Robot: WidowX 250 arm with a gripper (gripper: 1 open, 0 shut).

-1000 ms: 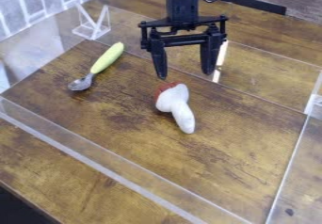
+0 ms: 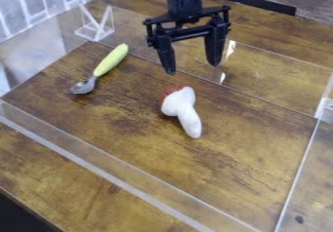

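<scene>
My black gripper (image 2: 189, 57) hangs open in the upper middle, nothing between its fingers. Below it a white object (image 2: 182, 110), shaped like a toy mushroom or vegetable with a bit of red at its top end, lies on the wooden table (image 2: 156, 177). To the left lies a metal spoon with a long pale green-yellow handle.
Clear plastic walls run along the left, front and right of the work area. A clear stand (image 2: 95, 23) is at the back left. The right part of the table is free.
My gripper has moved up and slightly away toward the back. The objects on the table have not visibly moved.
</scene>
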